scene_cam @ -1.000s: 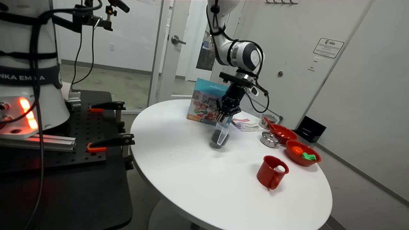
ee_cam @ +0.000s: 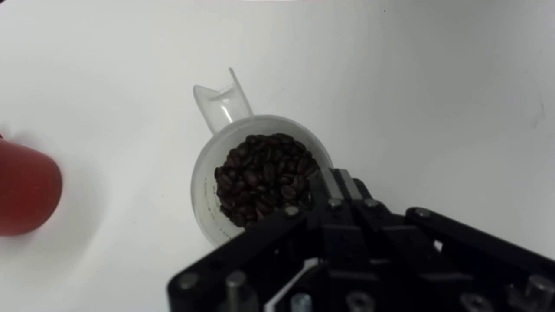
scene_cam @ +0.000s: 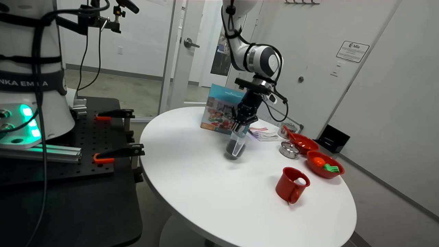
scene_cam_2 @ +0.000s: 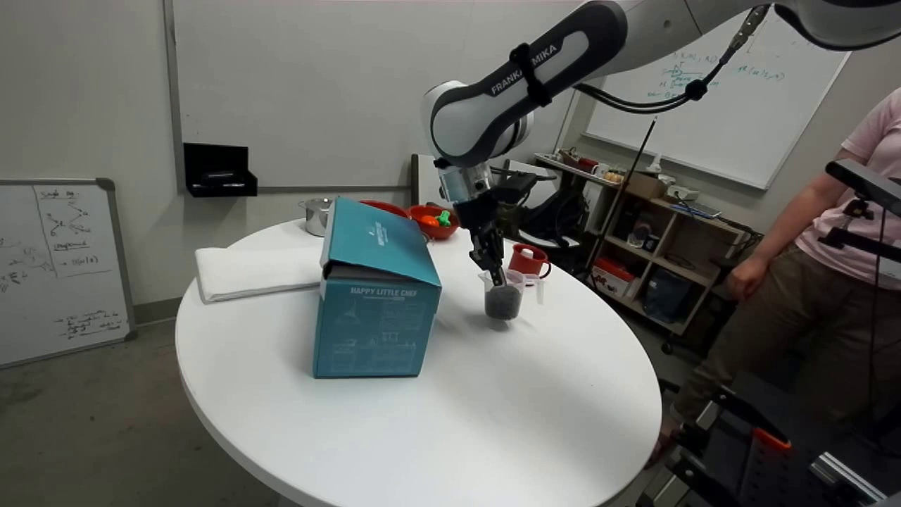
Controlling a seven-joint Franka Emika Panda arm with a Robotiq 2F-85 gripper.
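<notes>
A clear plastic measuring cup (ee_cam: 208,192) with dark coffee beans (ee_cam: 260,177) in it is low over or on the white round table; whether its base touches cannot be told. Its clear handle (ee_cam: 223,104) points away at upper left in the wrist view. My gripper is shut at the cup's right-hand rim, which runs in between the fingertips. In exterior view 2 the gripper (scene_cam_2: 500,279) reaches down to the cup (scene_cam_2: 502,300) from above. A red mug (scene_cam: 289,187) with something white inside stands apart from the cup.
A teal box (scene_cam_2: 376,325) stands close to the arm. Folded cloth (scene_cam: 263,134), a metal pot lid (scene_cam: 289,150) and red bowls (scene_cam: 321,171) holding toy food sit toward the far edge. The table's (scene_cam: 197,181) near side is bare.
The light on the robot base has turned from orange-red to green. The arm and mug look unmoved, and the cup shows hardly any shift.
</notes>
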